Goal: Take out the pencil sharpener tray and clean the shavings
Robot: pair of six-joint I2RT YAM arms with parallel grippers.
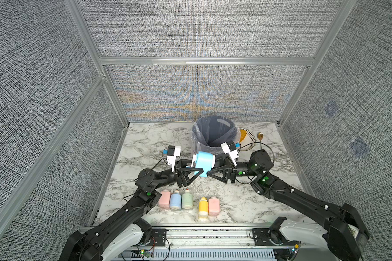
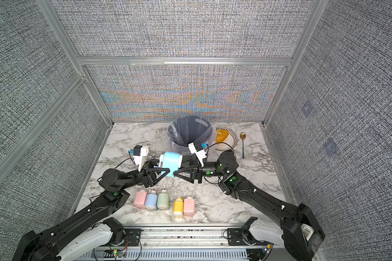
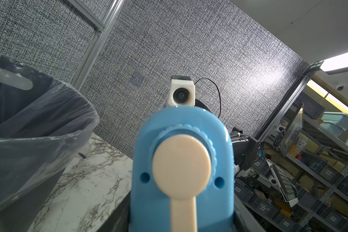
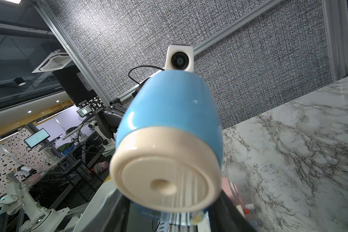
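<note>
The blue pencil sharpener (image 1: 203, 161) with cream ends is held in the air between both arms, in front of the bin (image 1: 213, 130). In the left wrist view its round cream knob (image 3: 181, 164) faces the camera; the right wrist view shows its cream-rimmed base (image 4: 164, 170) with a clear part below. My left gripper (image 1: 193, 173) has its fingers at the sharpener's left side, my right gripper (image 1: 212, 173) at its right side. The fingertips are largely hidden, so I cannot tell how firmly each holds it.
A lined bin stands at the back centre, beside a patterned plate (image 1: 248, 143) and a spoon (image 2: 243, 143). Several small bottles (image 1: 186, 200) line the front edge. The marble table is clear at the back left.
</note>
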